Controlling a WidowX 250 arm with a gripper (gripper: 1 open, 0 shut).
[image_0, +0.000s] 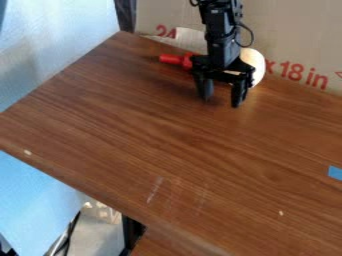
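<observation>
My black gripper (222, 92) is at the back of the wooden table (160, 160), fingers pointing down and apart, open, with nothing seen between them. Behind it, partly hidden, are a red object (175, 60) and a round pale cream object (251, 62). I cannot tell whether the gripper touches either.
A cardboard box (301, 35) with red printing stands along the back. A piece of blue tape (334, 172) is at the right. The middle and front of the table are clear; its left edge drops off beside a light blue surface (40, 60).
</observation>
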